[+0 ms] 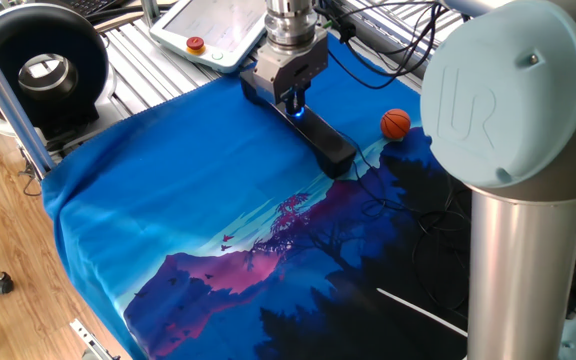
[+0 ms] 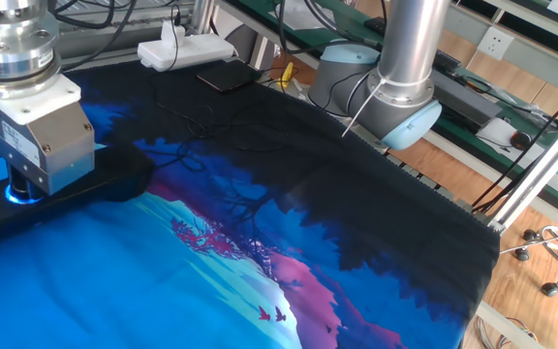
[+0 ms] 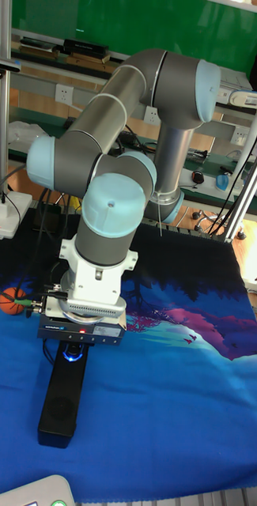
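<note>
A long black speaker bar (image 1: 323,145) lies on the blue printed cloth, with a glowing blue ring (image 2: 24,198) on its top. Right over that ring stands my gripper (image 1: 296,104), pointing down, its dark fingertips at or just above the lit spot. Whether the fingers touch the bar or close round a knob there is hard to make out. In the third exterior view the gripper body covers the bar's far part, while the near part (image 3: 63,413) shows clearly.
An orange mini basketball (image 1: 395,124) sits on the cloth near the bar's end. A thin black cable trails across the dark part of the cloth. The tablet-like pendant (image 1: 211,30) lies at the table's edge. Much of the cloth (image 1: 158,180) is clear.
</note>
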